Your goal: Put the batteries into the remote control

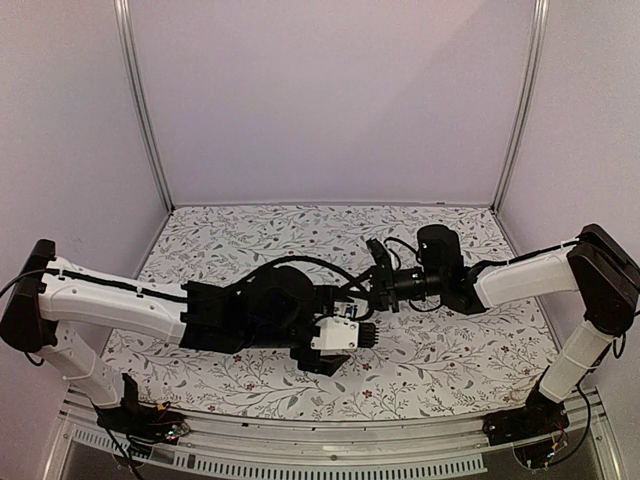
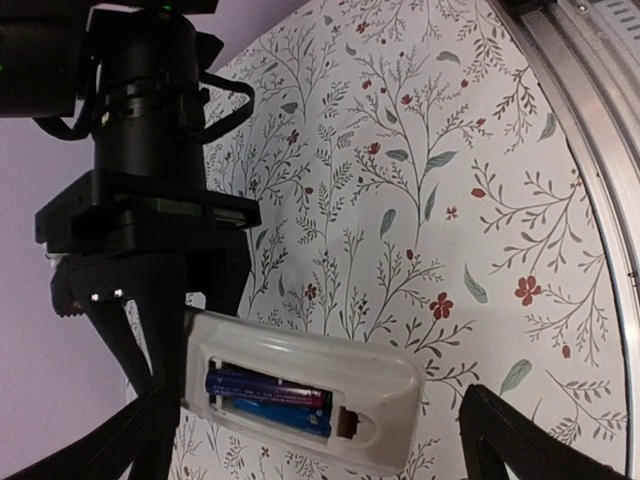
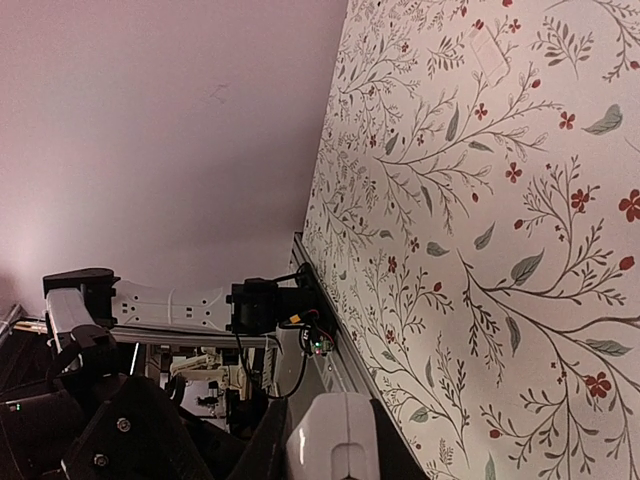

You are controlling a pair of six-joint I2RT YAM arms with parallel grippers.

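The white remote control is held at one end by my right gripper, shut on it; its near end also shows at the bottom of the right wrist view (image 3: 333, 435). Its battery compartment faces the left wrist camera, with a purple battery (image 2: 265, 387) and a blue battery (image 2: 275, 415) lying inside, and a small gap at one end. My left gripper is open, its two dark fingers either side of the remote, apart from each other. In the top view the left wrist largely hides the remote.
The flowered table surface (image 1: 440, 370) is otherwise clear around both arms. A metal rail (image 1: 330, 432) runs along the front edge, and pale walls enclose the back and sides.
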